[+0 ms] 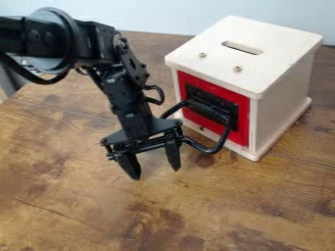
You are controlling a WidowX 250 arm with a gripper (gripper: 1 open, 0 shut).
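Observation:
My black arm reaches in from the upper left, its gripper (152,160) hanging open above the wooden table, fingers pointing down with empty space between them. Behind it to the right stands a pale wooden box (280,118) with a slot and two small studs on top. A red panel (198,74) on its front carries a black fitting with cable-like loops in front, partly behind my wrist.
The wooden table (167,221) is clear in the foreground and at the right front. A pale surface shows beyond the table at the upper left edge.

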